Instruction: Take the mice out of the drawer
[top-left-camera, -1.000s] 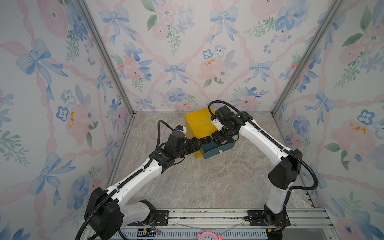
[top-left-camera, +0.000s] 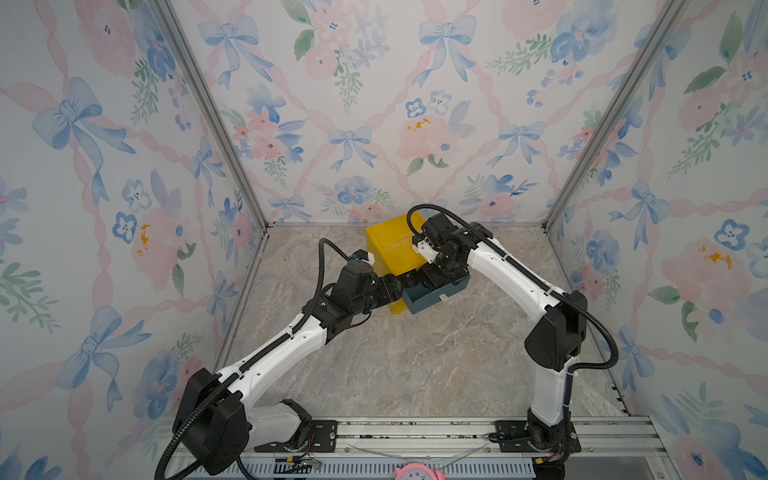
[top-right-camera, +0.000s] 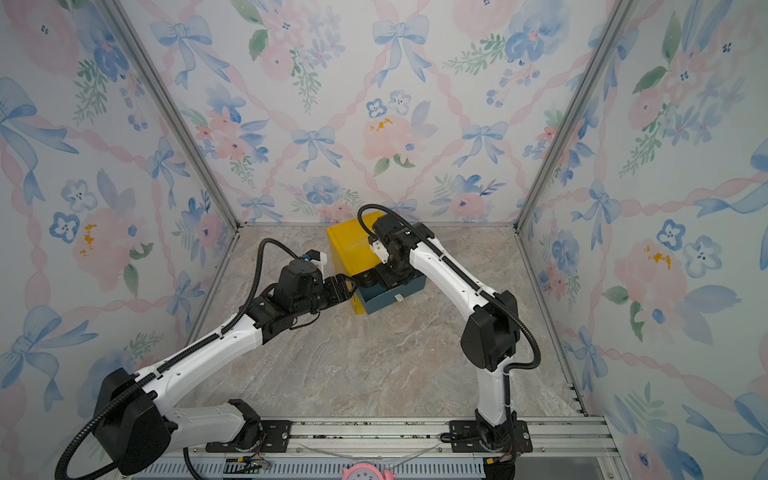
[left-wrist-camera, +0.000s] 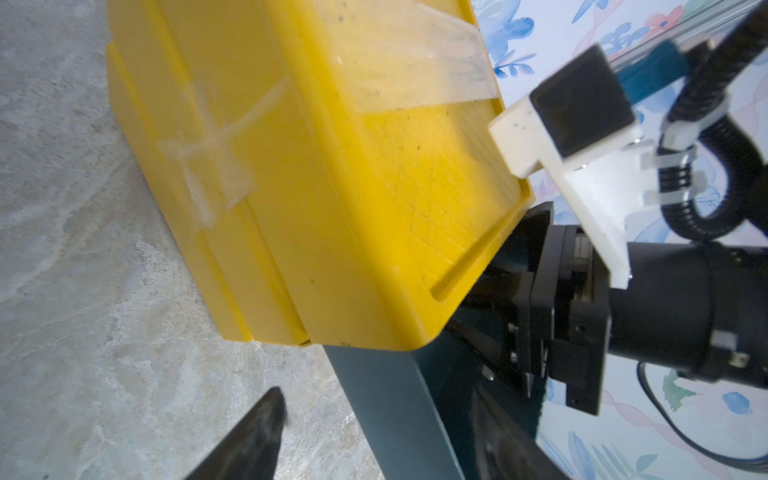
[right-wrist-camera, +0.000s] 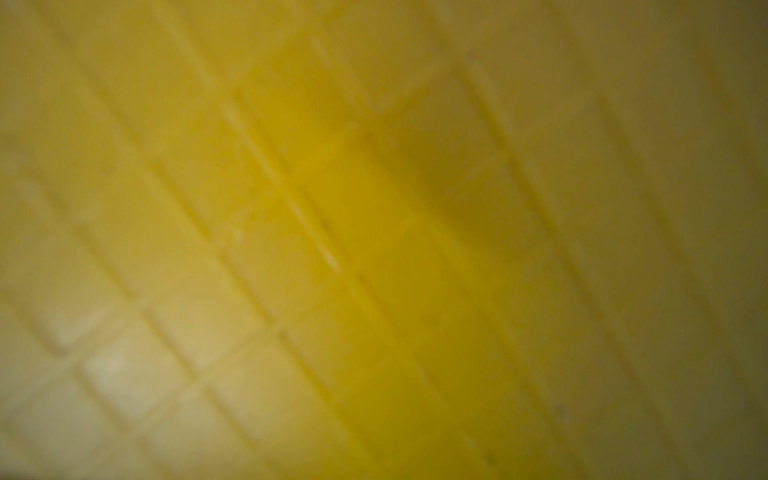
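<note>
The yellow drawer unit (top-left-camera: 393, 236) stands mid-table, its blue-grey drawer (top-left-camera: 437, 293) pulled out. My right gripper (top-left-camera: 424, 277) reaches down into the drawer beneath the unit's overhang; its wrist view holds only blurred yellow plastic (right-wrist-camera: 384, 240). My left gripper (top-left-camera: 397, 288) is at the drawer's left end. In the left wrist view its blurred fingertips (left-wrist-camera: 380, 432) are apart on either side of the drawer's wall (left-wrist-camera: 384, 400), not clearly touching it. I cannot see any mice; the drawer's inside is mostly hidden by the right arm.
The marble table (top-right-camera: 376, 360) is clear in front of and to both sides of the unit. Flower-patterned walls and metal frame rails surround the workspace.
My right arm has moved slightly left, further over the drawer. The yellow unit has shifted a little to the left. My left arm is nearly still.
</note>
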